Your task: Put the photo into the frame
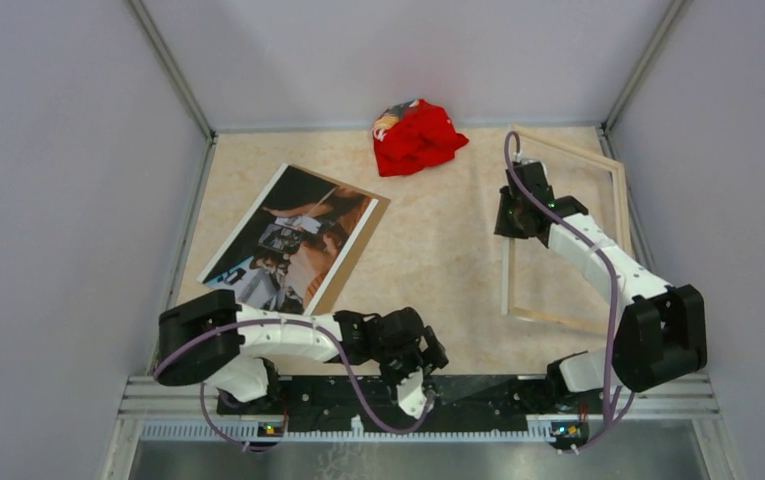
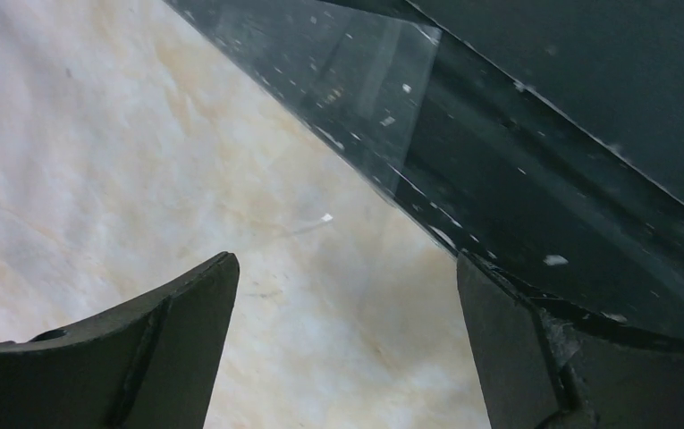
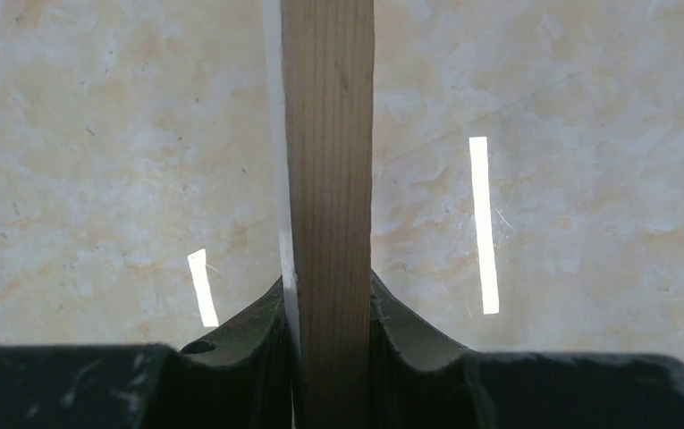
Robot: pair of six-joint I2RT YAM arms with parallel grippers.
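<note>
The photo (image 1: 303,235) lies on the brown backing board (image 1: 363,237) at the left of the table, its lower edge partly behind my left arm. On the right side is the empty wooden frame (image 1: 570,148), with my right gripper shut on its left bar. The bar's wood grain (image 3: 329,161) runs straight up between the fingers in the right wrist view. My left gripper hangs open over the table's front edge, nothing between its fingers. Ahead of it, a corner of a clear sheet (image 2: 356,80) juts over that edge.
A crumpled red cloth (image 1: 420,140) sits at the back middle. A clear sheet lies on the table (image 1: 433,240) between the photo and the wooden frame. Past the front edge is a dark gap (image 1: 478,400) with a metal rail.
</note>
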